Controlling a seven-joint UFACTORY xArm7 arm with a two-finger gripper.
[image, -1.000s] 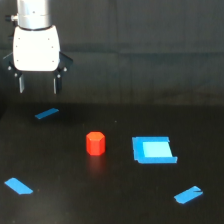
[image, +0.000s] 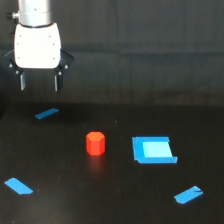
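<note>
High at the left of the camera view, my gripper (image: 40, 82) hangs above the dark table. Its two dark fingers (image: 59, 80) stand wide apart, and nothing shows between them. A small red block (image: 95, 143) rests on the table near the middle, well to the right of the gripper and lower in the view. Right of that block lies a blue-edged square (image: 138, 150) with a pale blue-white patch (image: 157, 149) inside it. The gripper touches neither of them.
Strips of blue tape lie on the table: one below the gripper (image: 47, 113), one at front left (image: 18, 186), one at front right (image: 188, 195). A dark backdrop (image: 140, 50) stands behind. Open table surrounds the red block.
My gripper has shifted very slightly to the right. The red block and the blue-edged square are where they were.
</note>
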